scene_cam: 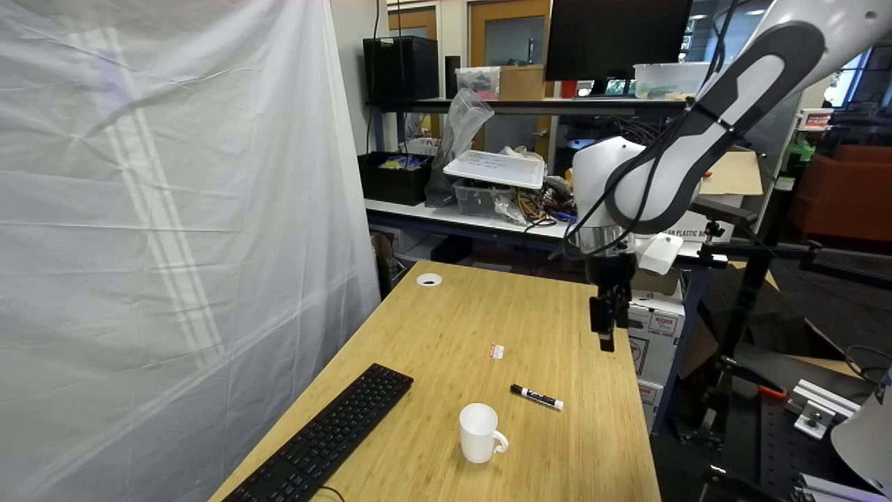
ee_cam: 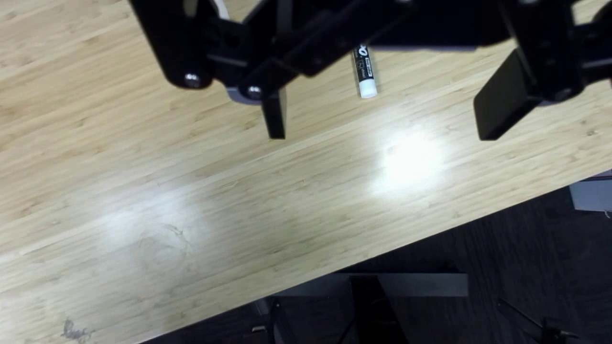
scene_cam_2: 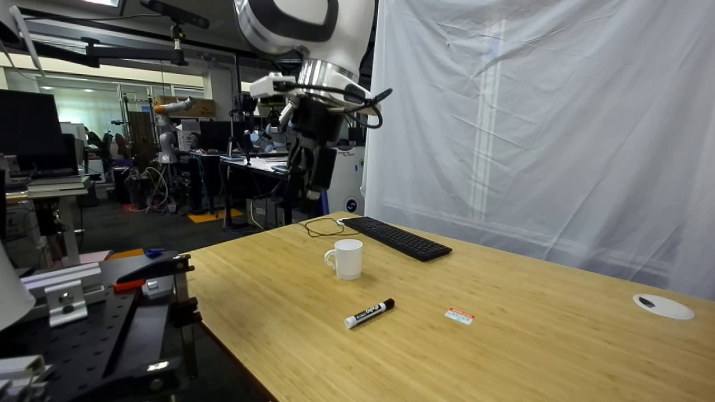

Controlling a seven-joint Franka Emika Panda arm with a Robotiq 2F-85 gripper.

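My gripper is open, its two fingers spread wide with only bare table beneath the gap. In exterior view 1 it hangs above the table's right edge. A black and white marker (scene_cam: 536, 397) lies on the table, its white end toward the right edge; the wrist view shows that white end and part of the barrel of the marker (ee_cam: 365, 74), the rest hidden behind the gripper body. Close to the marker, a white mug (scene_cam: 479, 434) stands upright with its handle to the right. In exterior view 2 the mug (scene_cam_2: 348, 259) is behind the marker (scene_cam_2: 370, 312).
A black keyboard (scene_cam: 326, 435) with a cable lies along the curtain side of the table. A small red and white label (scene_cam: 495, 351) is flat near the middle. At the far end sits a white round grommet (scene_cam: 428, 279). Much of the tabletop is clear.
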